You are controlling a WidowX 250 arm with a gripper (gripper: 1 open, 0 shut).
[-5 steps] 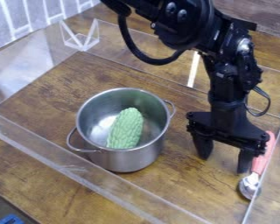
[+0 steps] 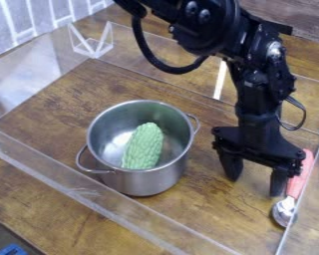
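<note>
My black gripper (image 2: 254,169) hangs low over the wooden table at the right, its two fingers apart and pointing down, with nothing seen between them. A spoon with a pink handle (image 2: 297,175) and a shiny metal head (image 2: 285,210) lies at the right edge, just beside the right finger; part of the handle is hidden behind the gripper. A steel pot (image 2: 136,177) with two handles stands left of the gripper, holding a green, textured corn-like object (image 2: 143,146).
The wooden table (image 2: 49,120) is bare at the left and in front of the gripper. Clear plastic walls (image 2: 99,45) border the workspace. A small blue object (image 2: 9,250) is at the bottom left corner.
</note>
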